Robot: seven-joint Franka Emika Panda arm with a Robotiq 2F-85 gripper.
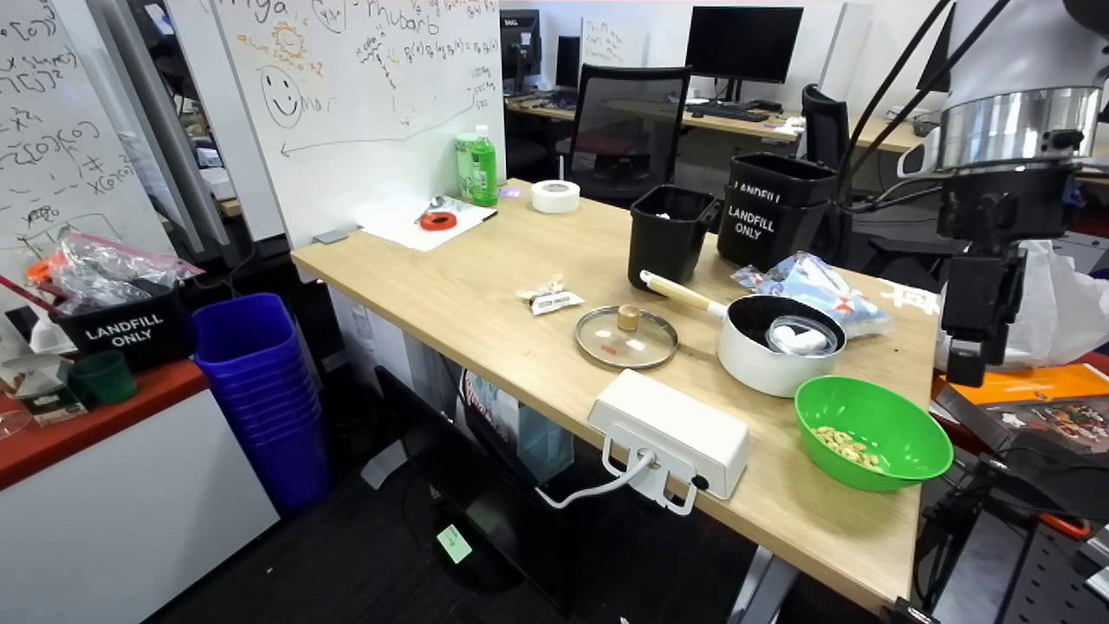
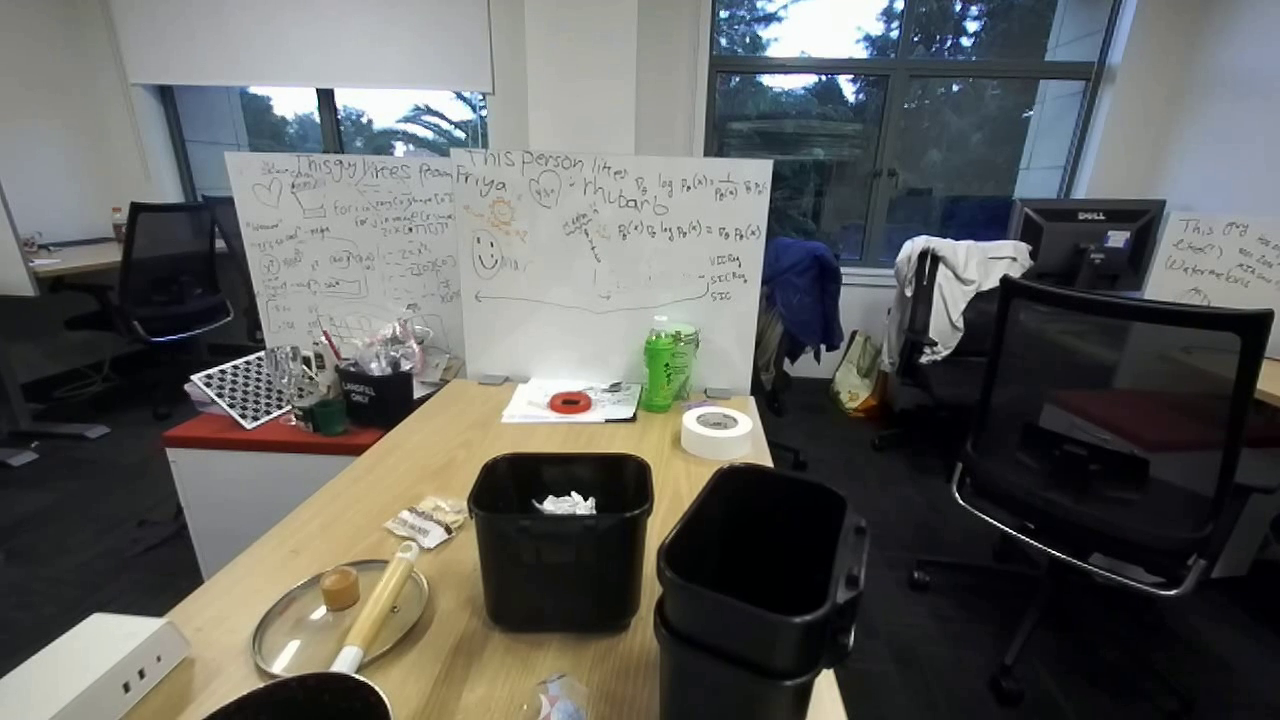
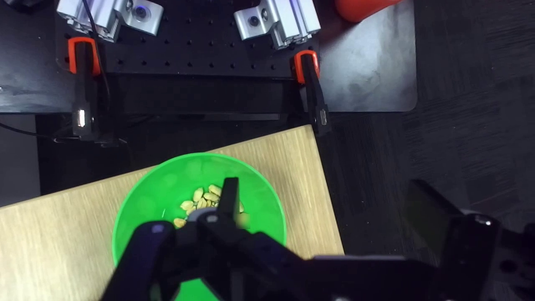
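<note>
In exterior view 1 my gripper [image 1: 969, 364] hangs above the table's right edge, higher than the green bowl [image 1: 873, 435]. The wrist view shows the gripper open, its fingers wide apart and nothing between them. One finger [image 3: 229, 198] covers part of the bowl [image 3: 258, 195], while the other is over the dark floor. Pale nuts or similar pieces [image 3: 203, 200] lie in the bowl. To its left stands a white pot [image 1: 764, 359] with a clear container of white items [image 1: 800, 336] inside. A glass lid [image 1: 625, 338] with a wooden knob rests flat on the table.
Black bins [image 1: 673, 237] stand behind the pot, and a blue-white bag [image 1: 816, 291] lies close to it. A white box [image 1: 676, 426] sits at the front edge. Clamps [image 3: 314, 95] line the robot's base. The table's far left half is mostly clear.
</note>
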